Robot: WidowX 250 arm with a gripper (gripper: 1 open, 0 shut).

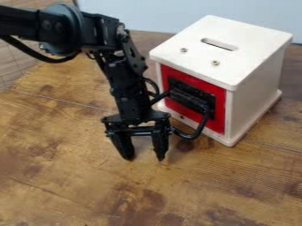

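A black gripper [143, 149] points down in front of a white box [245, 66], a little above or at the wooden tabletop. Its two fingers stand apart with nothing visible between them, so it is open. The box has a flat top with a slot [223, 44] and two small round fittings, and a red front panel [203, 129] carrying a black handle, partly hidden by the arm.
The bare wooden table [71, 185] is clear in the foreground and to the left. A white wall [271, 18] stands behind the box. A tiled area shows at the far upper left.
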